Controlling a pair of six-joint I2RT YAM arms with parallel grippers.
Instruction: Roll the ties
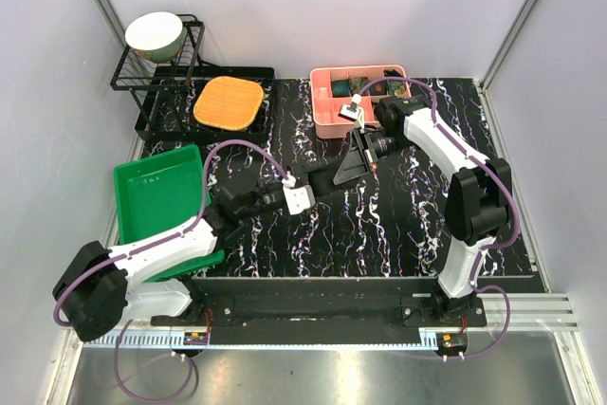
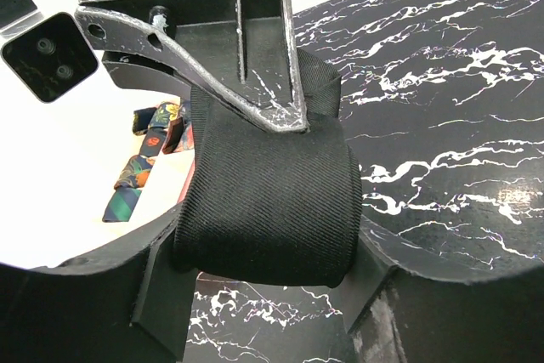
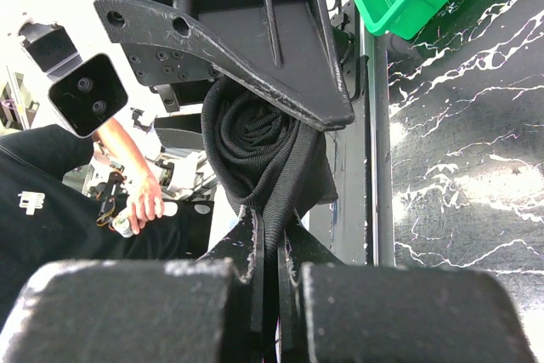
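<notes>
A black tie, wound into a roll, hangs between my two grippers above the marble table, seen in the top view at centre. In the right wrist view its spiral end shows, with a band of cloth running down into my right gripper, which is shut on it. My left gripper is part open, its fingers at either side of the roll's lower part in the left wrist view; whether they press on it I cannot tell.
A pink compartment box with rolled ties stands at the back. A green tray lies at left, a black rack with bowl and orange tray behind it. The front and right tabletop is clear.
</notes>
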